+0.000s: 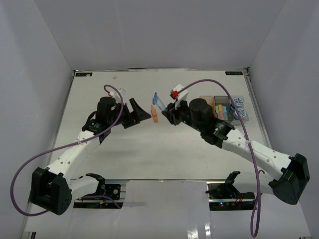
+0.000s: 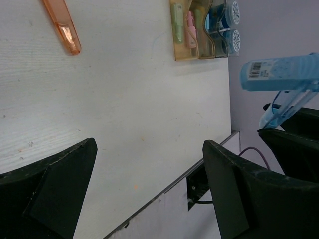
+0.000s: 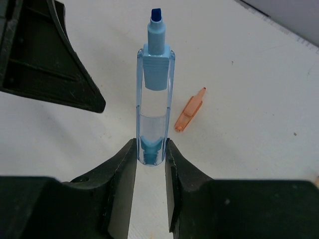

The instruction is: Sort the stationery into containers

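A clear-barrelled marker with blue ends [image 3: 154, 99] is pinched in my right gripper, which is shut on its lower end and holds it up off the table. In the top view the blue marker [image 1: 159, 102] points from the right gripper [image 1: 171, 118] toward the left one. My left gripper [image 1: 145, 109] is open and empty, a short way left of the marker. An orange pen-like item [image 1: 154, 113] lies on the table between the two grippers, and also appears as an orange pen [image 2: 64, 27] in the left wrist view.
At the right of the table stands a divided organizer [image 1: 214, 97] with several pens in its compartments. Two round blue-and-white lids [image 1: 238, 101] sit in its right end. The table's front and left middle are clear.
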